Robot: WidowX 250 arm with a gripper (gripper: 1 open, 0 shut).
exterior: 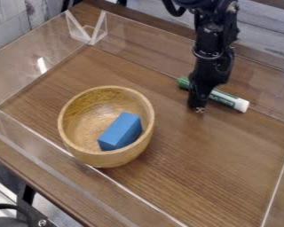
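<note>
The black gripper (197, 103) reaches down from the top, its fingertips low at the near side of a green marker-like cylinder (225, 97) with a white end, which lies on the wooden table at the right. The gripper looks shut; the dark fingers blend together, and whether anything is between them cannot be seen. A wooden bowl (79, 111) at the left holds a blue block (121, 131).
The wooden table (192, 168) is clear in the front right and at the upper left. Clear walls or edges border it at the back and sides.
</note>
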